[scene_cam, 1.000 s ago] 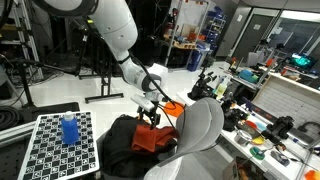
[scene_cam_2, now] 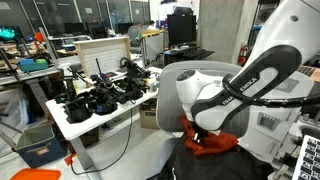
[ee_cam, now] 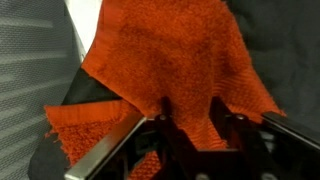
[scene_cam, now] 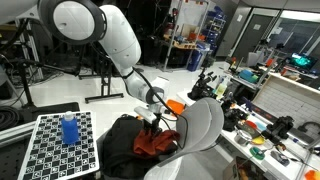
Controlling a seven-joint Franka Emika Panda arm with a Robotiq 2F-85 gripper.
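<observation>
A red-orange towel (ee_cam: 160, 50) lies rumpled on black fabric (ee_cam: 265, 70), with its folds showing in the wrist view. In the second exterior view the towel (scene_cam_2: 230, 144) rests in front of the grey chair back. My gripper is right over the towel, pointing down, its dark fingertips apart and low against the cloth. Whether any cloth is pinched between them is hard to see. From the first exterior view, the gripper (scene_cam: 154, 129) reaches the towel (scene_cam: 155, 142) near its upper edge.
The curved grey chair back (scene_cam: 201, 125) rises close beside the towel. A chequered board (scene_cam: 60, 148) holding a blue bottle (scene_cam: 70, 128) stands to the left. A white table (scene_cam_2: 105, 118) with black gear is nearby.
Over the last second my arm has come down, bringing the gripper from above the towel to its surface. The towel's outline around the gripper looks slightly more rumpled.
</observation>
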